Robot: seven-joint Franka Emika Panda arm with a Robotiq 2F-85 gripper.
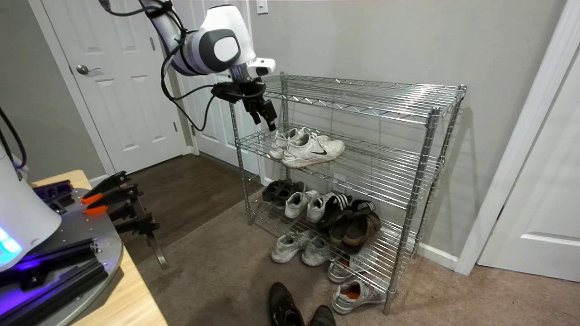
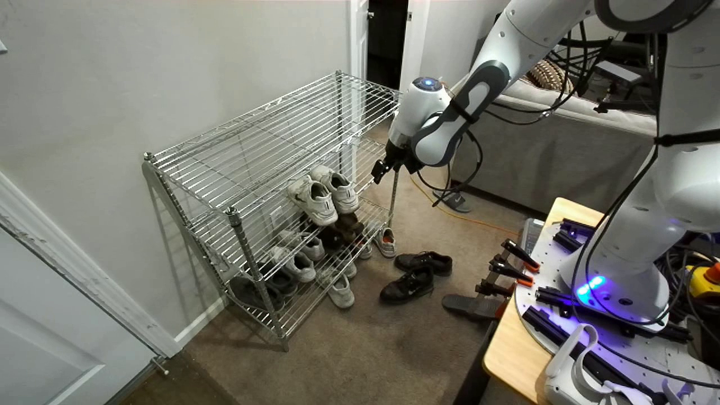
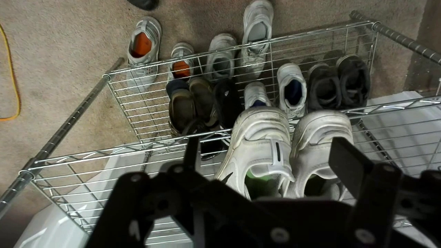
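Two white sneakers sit side by side on the rack's middle shelf: the near one with a black swoosh (image 1: pixel 313 151) and its mate (image 1: pixel 282 140) behind it. My gripper (image 1: pixel 267 124) is just above the heel end of the pair, below top-shelf height. In the wrist view the black fingers (image 3: pixel 191 153) stand wide apart, with the heels of both sneakers (image 3: pixel 264 142) visible beyond and between them. Nothing is gripped. In the second exterior view, the gripper (image 2: pixel 379 174) appears to the right of the pair, apart from it.
The wire rack's top shelf (image 1: pixel 369 95) lies beside the arm. Several shoes fill the bottom shelf, including brown shoes (image 1: pixel 356 228). More stand on the floor, such as black shoes (image 2: pixel 408 283). The right part of the middle shelf (image 1: pixel 380 160) is bare.
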